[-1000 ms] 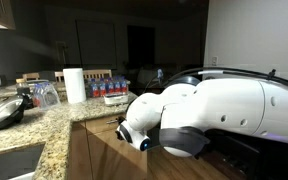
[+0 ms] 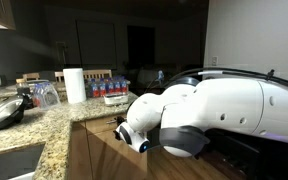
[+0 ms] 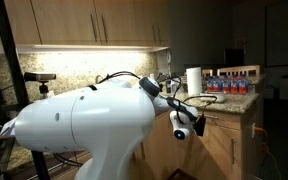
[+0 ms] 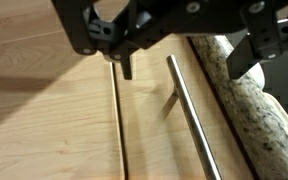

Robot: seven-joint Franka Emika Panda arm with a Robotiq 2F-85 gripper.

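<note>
In the wrist view my gripper stands open, its two dark fingers spread wide. A silver bar handle runs from the space between them towards the bottom of the view; whether the fingers reach down around it I cannot tell. The handle is fixed to a light wooden drawer front. From the side, the gripper hangs at the cabinet front, just under the counter edge.
A speckled stone countertop overhangs close beside one finger. On the counter stand a paper towel roll, several bottles and a white tray. A dark pan and a clear pitcher sit further along. Floor in front is open.
</note>
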